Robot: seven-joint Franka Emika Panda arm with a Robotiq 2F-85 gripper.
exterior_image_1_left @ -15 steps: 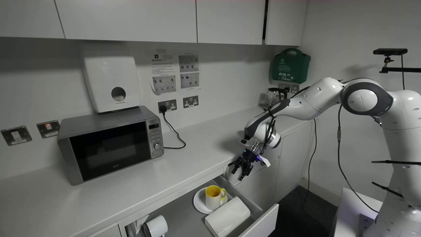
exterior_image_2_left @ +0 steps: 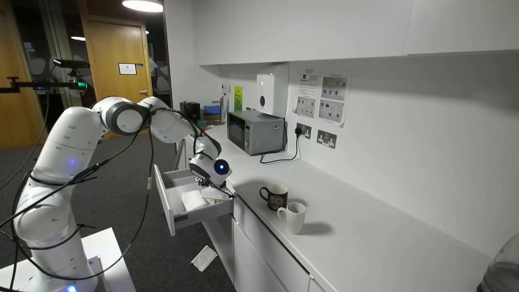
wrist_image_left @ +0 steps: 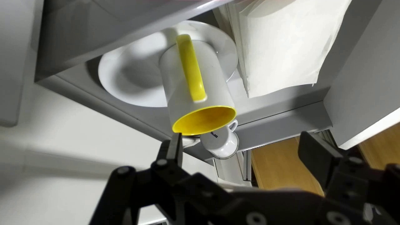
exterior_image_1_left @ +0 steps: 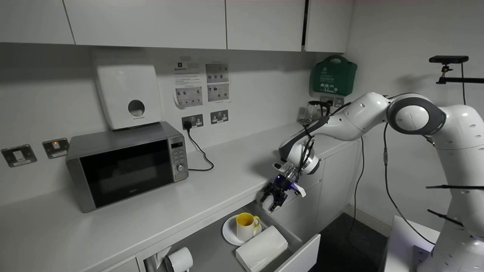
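My gripper [exterior_image_1_left: 273, 198] hangs above the right side of an open drawer, at the counter's front edge. In the wrist view its two black fingers stand wide apart, open and empty. A white mug with yellow inside and a yellow handle [wrist_image_left: 168, 80] stands upright on a white plate [exterior_image_1_left: 230, 232] in the drawer, a short way from my fingers. Beside it lies a stack of white paper towels [exterior_image_1_left: 261, 247]. Another white mug [exterior_image_1_left: 181, 259] is at the drawer's left end.
The drawer front [exterior_image_2_left: 166, 199] sticks out from the counter. A microwave [exterior_image_1_left: 127, 158] stands on the counter. In exterior view 2, a dark mug [exterior_image_2_left: 277, 197] and a white mug [exterior_image_2_left: 294, 217] stand on the counter; its middle is clear.
My gripper has moved slightly left and downward, nearer the drawer. The mug, plate and towels have not moved.
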